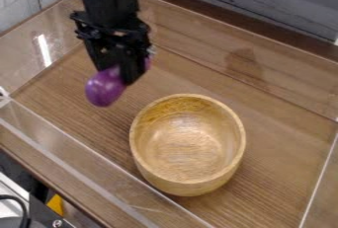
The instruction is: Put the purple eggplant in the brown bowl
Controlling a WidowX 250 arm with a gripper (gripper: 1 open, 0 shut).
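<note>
The purple eggplant (105, 87) hangs in the air to the left of the bowl, slightly blurred. Around its upper part is my black gripper (117, 66), shut on it; part of the eggplant is hidden behind the fingers. The light brown bowl (189, 103) stands on the right of the gripper, its rim round and its inside empty. Eggplant and bowl are apart from each other.
Bare wooden surface (264, 64) stretches behind and to the right of the bowl. A pale wall (53, 138) runs along the front left edge, with dark cables (16, 204) beyond it at the lower left.
</note>
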